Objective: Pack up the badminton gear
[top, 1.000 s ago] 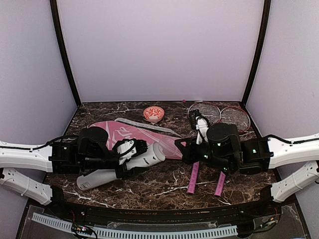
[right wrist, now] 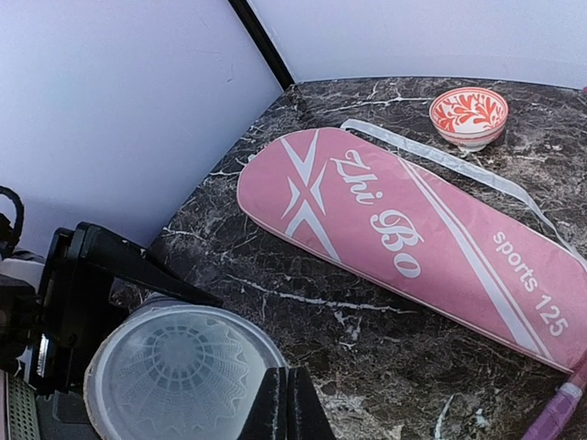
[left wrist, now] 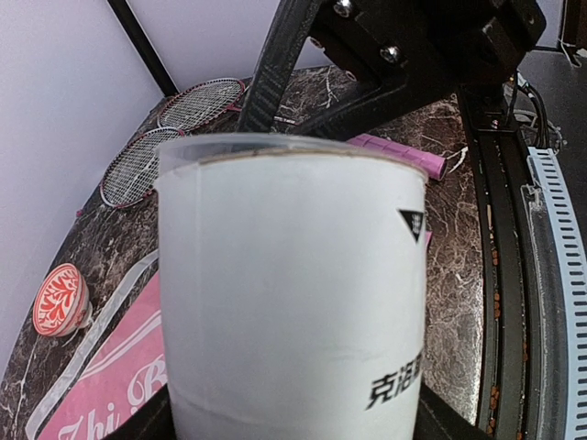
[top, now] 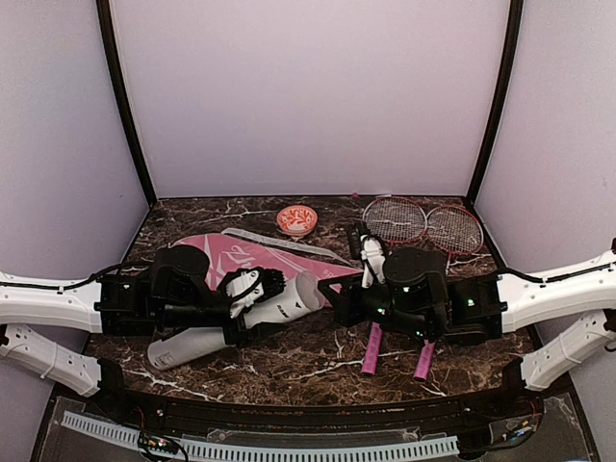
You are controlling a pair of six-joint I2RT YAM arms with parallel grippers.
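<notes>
My left gripper [top: 254, 306] is shut around a white shuttlecock tube [top: 289, 304], which lies tilted with its right end raised. A translucent cap [right wrist: 174, 376] covers that raised end. My right gripper is shut, nothing showing between its fingers, its tips close by the cap's rim; whether they touch it I cannot tell. The pink racket bag [right wrist: 376, 211] lies flat behind, marked "Zhi Bo". Two rackets [top: 395, 221] lie at the back right, their pink handles [top: 372, 350] pointing to the front, partly hidden by the right arm.
A red-and-white bowl [top: 296, 219] stands at the back behind the bag's white strap [right wrist: 440, 158]. Walls close in the dark marbled table on the left, right and back. Bare table [top: 289, 371] shows at the front middle.
My right gripper has moved left, closer to the capped end of the tube. The left arm and the tube look nearly unchanged.
</notes>
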